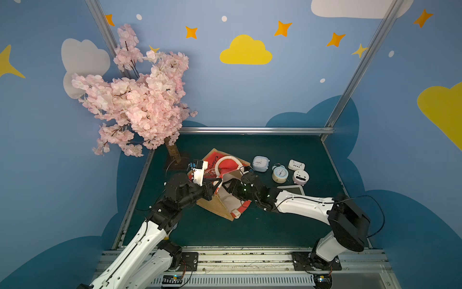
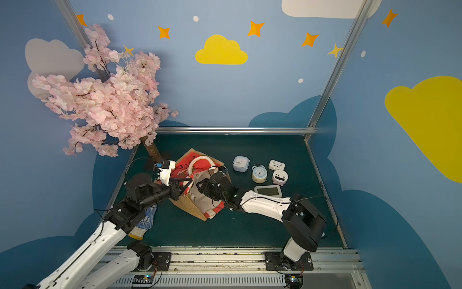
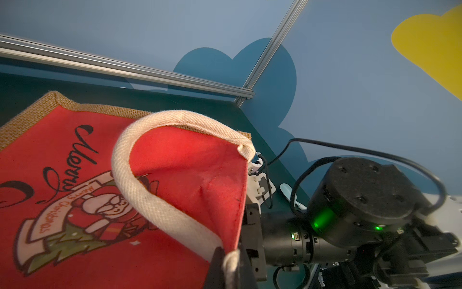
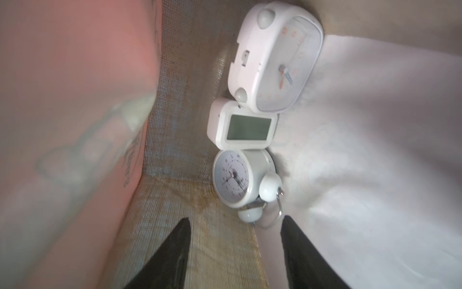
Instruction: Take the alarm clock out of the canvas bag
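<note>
The red-and-tan canvas bag (image 1: pixel 214 206) lies open on the green table. My left gripper is shut on the bag's rim by the white handle (image 3: pixel 122 168). My right gripper is open at the bag's mouth, nothing between its fingers. Inside, in the right wrist view, a white twin-bell alarm clock (image 4: pixel 233 175) lies just beyond the fingertips, below a white digital clock (image 4: pixel 247 127) and a white rounded-square clock (image 4: pixel 284 62).
Several clocks (image 1: pixel 281 174) stand on the table right of the bag. A blossom tree (image 1: pixel 173 154) stands at the back left. The back right of the table (image 1: pixel 303 144) has clocks on it.
</note>
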